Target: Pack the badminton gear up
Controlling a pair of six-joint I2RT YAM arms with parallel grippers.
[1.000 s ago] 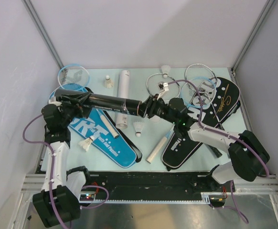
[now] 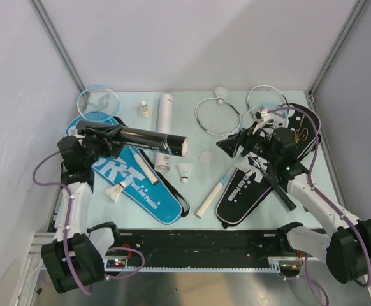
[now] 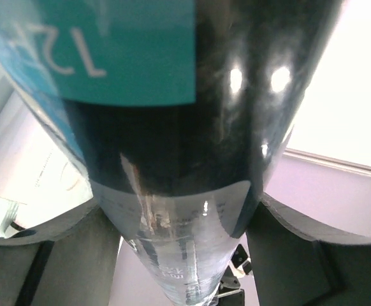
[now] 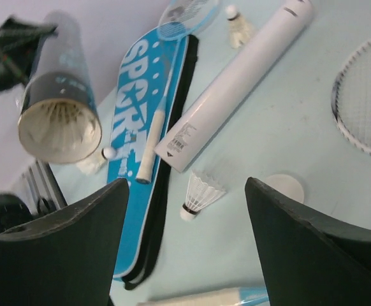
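My left gripper (image 2: 113, 136) is shut on a long black tube (image 2: 147, 138), holding it raised above the table by its left part. In the left wrist view the tube's glossy dark wall (image 3: 166, 140) fills the space between the fingers. The tube's pale round end (image 4: 59, 131) faces right and looks uncapped. Apart from that end, my right gripper (image 2: 229, 145) stands open with nothing between its fingers. On the table below lie a white shuttlecock (image 2: 185, 170) and a clear round disc (image 2: 206, 157). A white tube (image 2: 164, 118) lies behind.
A blue racket bag (image 2: 141, 194) lies left, with a racket (image 2: 98, 101) and a shuttlecock (image 2: 114, 191) on it. A black racket bag (image 2: 240, 201) lies right. Two rackets (image 2: 217, 116) and another shuttlecock (image 2: 221, 92) are at the back. A racket handle (image 2: 204, 205) lies front centre.
My right gripper has drawn away to the right from the tube's end, where it was a second ago, uncovering the clear disc. The left gripper and tube have barely shifted.
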